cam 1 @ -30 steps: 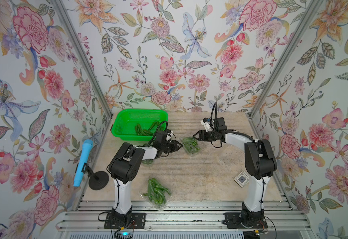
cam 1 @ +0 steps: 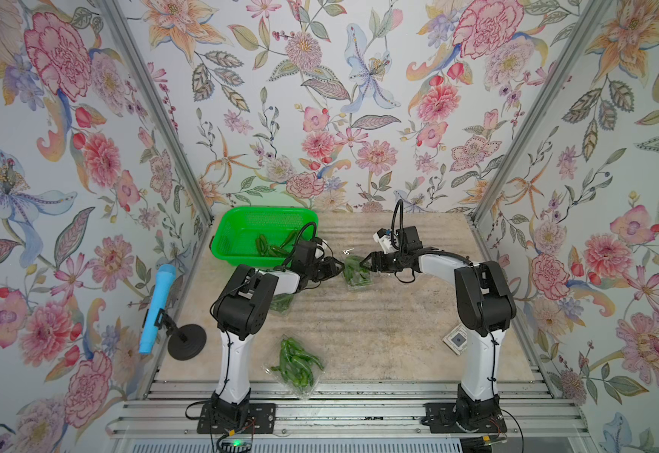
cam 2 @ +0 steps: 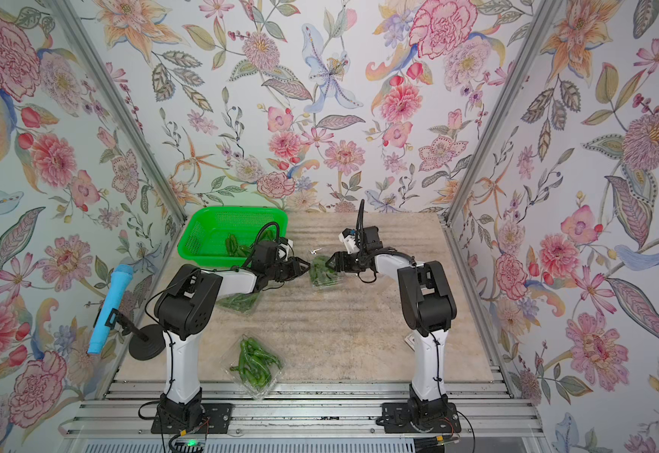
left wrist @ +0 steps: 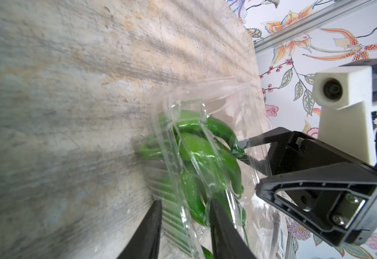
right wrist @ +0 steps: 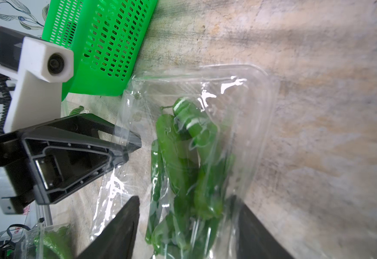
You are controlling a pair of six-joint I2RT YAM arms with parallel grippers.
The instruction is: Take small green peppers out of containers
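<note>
A clear plastic container [right wrist: 240, 86] of green peppers [right wrist: 192, 155] stands tilted between my two grippers. My left gripper is part open, its fingertips at the container's side wall; whether they touch it I cannot tell. From the opposite side, my right gripper is open, with its blurred fingers around the container's near end. In the top left view the container is partly covered by both grippers. A green basket [cam 1: 227, 238] at the back left holds several green peppers [cam 1: 263, 244].
Another clear pack of peppers [cam 1: 282, 303] lies partly under the left arm. A clear bag of peppers [cam 1: 295, 366] is near the front edge. A blue microphone-like stand [cam 1: 186, 341] stands left. The right-centre tabletop is clear.
My right gripper has moved left, and the container has shifted slightly left and back, looking narrower from above. My left gripper has moved toward the back.
</note>
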